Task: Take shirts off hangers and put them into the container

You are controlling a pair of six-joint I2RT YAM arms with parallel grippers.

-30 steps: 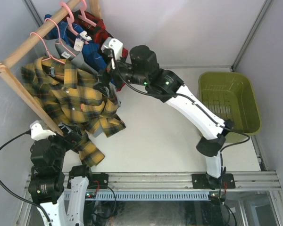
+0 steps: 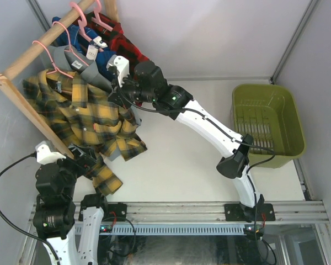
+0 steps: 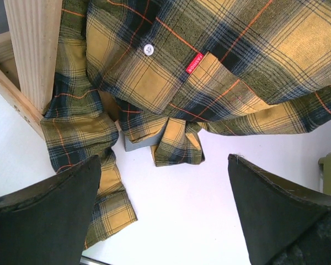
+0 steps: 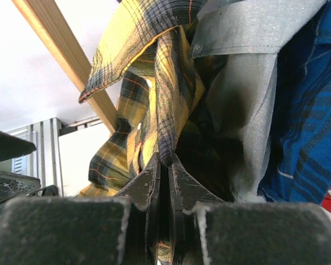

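A yellow and black plaid shirt [image 2: 85, 113] hangs on a pink hanger [image 2: 51, 58] at the near end of the wooden rail. My right gripper is shut on a fold of the plaid shirt [image 4: 166, 99], the cloth running up from between its fingertips. In the top view its tips are hidden against the shirt's right side. My left gripper stands open in front of the lower shirt, nothing between its fingers. The shirt's front [image 3: 176, 61], with a white button and a red tag, lies beyond them.
A grey garment [image 4: 240, 94], a blue one [image 4: 309, 127] and a red plaid one [image 2: 126, 47] hang behind on the same rail [image 2: 41, 44]. The wooden post [image 3: 36, 49] stands close to my left gripper. A green bin [image 2: 267, 118] sits at right; the middle table is clear.
My right arm has moved left in the top view, up against the shirt, and its gripper now grips cloth. The hanger and shirt top have shifted slightly left. The left arm has stayed still.
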